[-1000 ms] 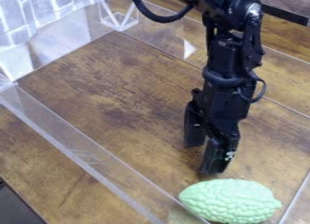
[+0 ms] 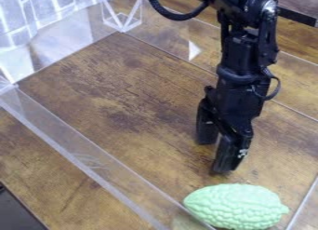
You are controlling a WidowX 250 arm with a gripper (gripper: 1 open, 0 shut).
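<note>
My black gripper (image 2: 217, 146) hangs low over the wooden table (image 2: 112, 103), its fingertips at or close to the surface. I cannot tell whether it is open or holds anything between its fingers. A pale green, bumpy object like a bitter melon (image 2: 236, 206) lies below it in the view, near the front edge, apart from the fingers.
Clear plastic walls (image 2: 81, 155) border the work area at the left and back. A white gridded item (image 2: 44, 20) stands beyond the back left corner. The middle and left of the table are clear.
The upper arm and wrist have shifted slightly to the right, and the fingertips have moved with them. The green object lies still.
</note>
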